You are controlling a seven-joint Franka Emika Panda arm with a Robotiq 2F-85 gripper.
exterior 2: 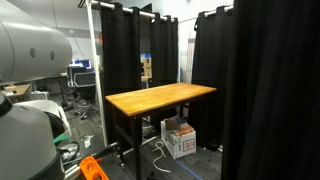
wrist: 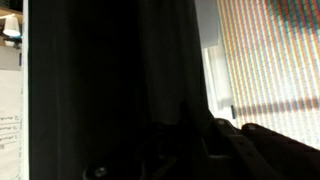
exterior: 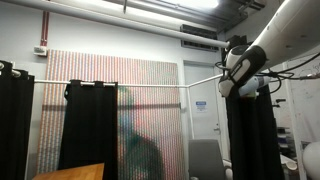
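A black curtain (wrist: 110, 70) fills much of the wrist view, running from top to bottom. My dark gripper reaches into its right part and looks shut on the cloth; black against black hides the fingertips. In exterior view 1, the white arm (exterior: 262, 48) comes in from the upper right, its wrist beside the top of the right-hand black curtain (exterior: 253, 135). The fingers cannot be made out there. A large white part of the arm (exterior 2: 30, 50) blocks the left side of exterior view 2.
A white rail (exterior: 150, 84) runs along the striped wall panel (exterior: 70, 120). Another black curtain (exterior: 88, 125) hangs at left. A grey chair (exterior: 206, 158) stands before the door (exterior: 203, 110). The wooden table (exterior 2: 160, 97) is bare, with a box (exterior 2: 178, 138) underneath.
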